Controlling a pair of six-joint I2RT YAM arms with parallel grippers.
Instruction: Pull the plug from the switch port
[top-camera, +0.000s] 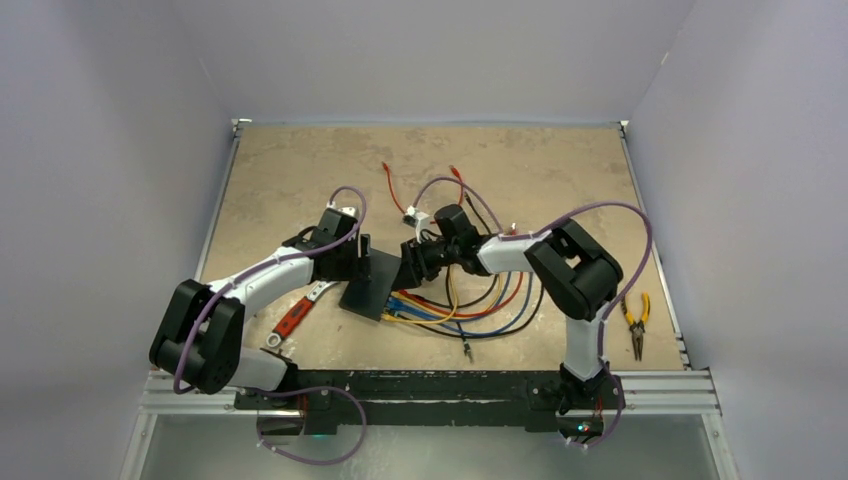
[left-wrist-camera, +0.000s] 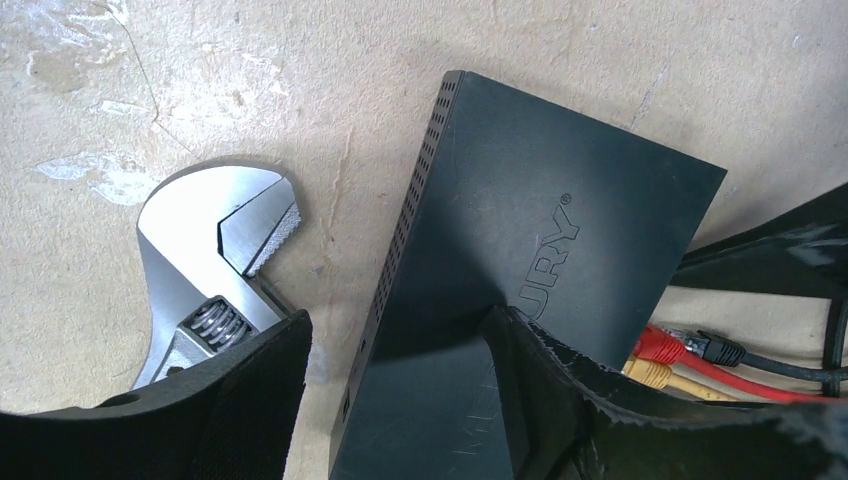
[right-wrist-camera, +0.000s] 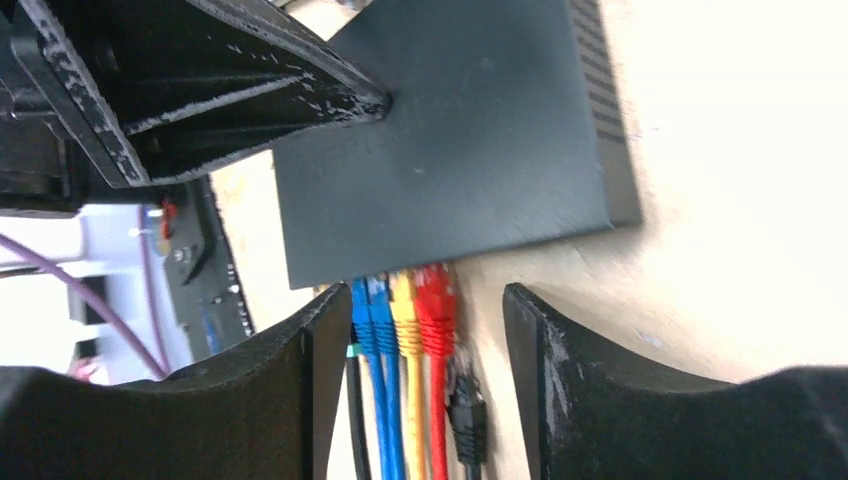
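The black switch (top-camera: 369, 282) lies flat on the board between both arms. In the left wrist view, my left gripper is partly open, one finger over the switch (left-wrist-camera: 560, 220) and the other beyond its vented edge. My right gripper is partly open too, its fingers on either side of the row of cables at the port edge. Between them show the red plug (right-wrist-camera: 435, 305), the yellow plug (right-wrist-camera: 405, 315) and blue plugs (right-wrist-camera: 370, 315). A black plug (right-wrist-camera: 467, 415) lies beside the red one, its clear connector visible outside the switch.
An adjustable wrench (top-camera: 293, 317) lies left of the switch. Looped cables (top-camera: 490, 325) spread to the right, under the right arm. Pliers (top-camera: 637, 322) lie at the far right. Red cable ends (top-camera: 387, 172) lie farther back, where the board is mostly clear.
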